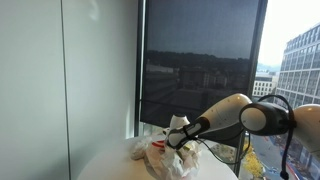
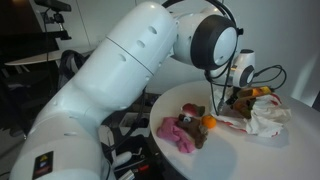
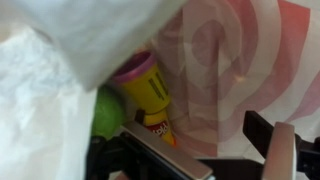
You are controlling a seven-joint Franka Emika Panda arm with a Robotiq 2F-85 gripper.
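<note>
My gripper is open inside or just over a white plastic bag [image 3: 45, 100] printed with red rings. Beside its left finger, within the bag, sit a yellow tub [image 3: 148, 88] with a purple rim and another tub with a red and yellow label [image 3: 160, 127]. Part of a green round thing [image 3: 107, 115] shows beneath the white fold. Only the bag's printed sheet lies between the fingers. In exterior view 2 the crumpled bag [image 2: 268, 124] rests on the table under the wrist; the fingers are hard to make out there.
The white round table [image 2: 235, 160] also carries a pink soft toy [image 2: 178, 137], a brown plush [image 2: 190, 118] and an orange ball [image 2: 210, 122], left of the bag. A tan item [image 1: 137, 150] lies left of the bag in exterior view 1. The table's front is clear.
</note>
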